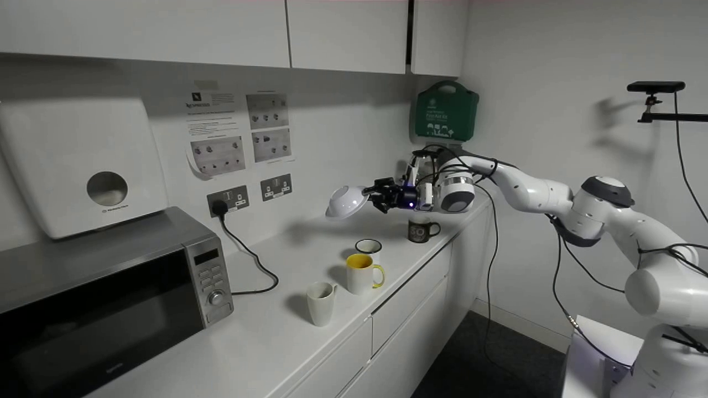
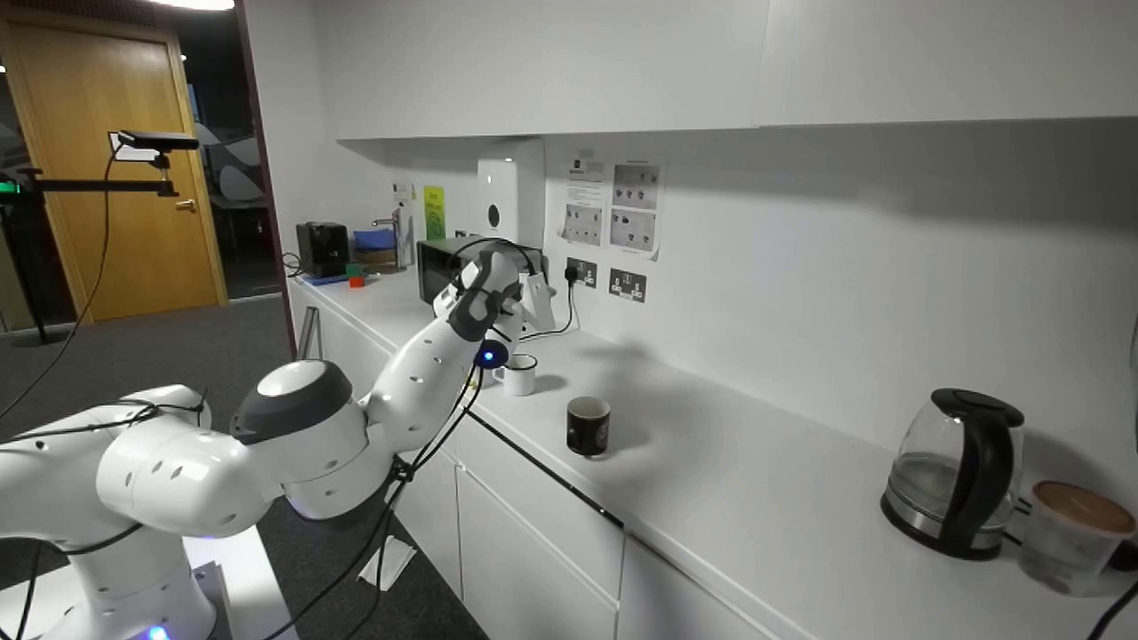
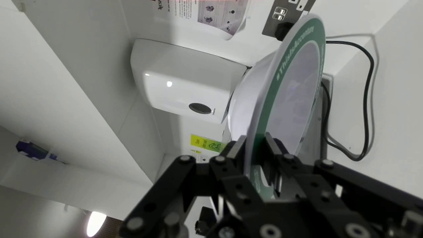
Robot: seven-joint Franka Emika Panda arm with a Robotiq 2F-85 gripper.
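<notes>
A white bowl (image 1: 348,202) is held tilted in the air above the counter, its base ring facing up and to the left in the first exterior view. In the wrist view the bowl (image 3: 293,91) stands nearly edge-on, with a green lettered band inside its rim. My gripper is shut on that rim, one finger on either side. Seen from outside, the gripper (image 1: 369,191) reaches left from the arm to the bowl's edge. The second exterior view hides both bowl and gripper behind the arm.
Below stand a cream mug (image 1: 321,304), a yellow-lined mug (image 1: 359,275), a white dark-rimmed mug (image 1: 368,247) and a black mug (image 1: 418,230). A microwave (image 1: 209,275) is on the left. A kettle (image 2: 955,469) and a tub (image 2: 1072,539) occupy the opposite end; counter between is otherwise clear.
</notes>
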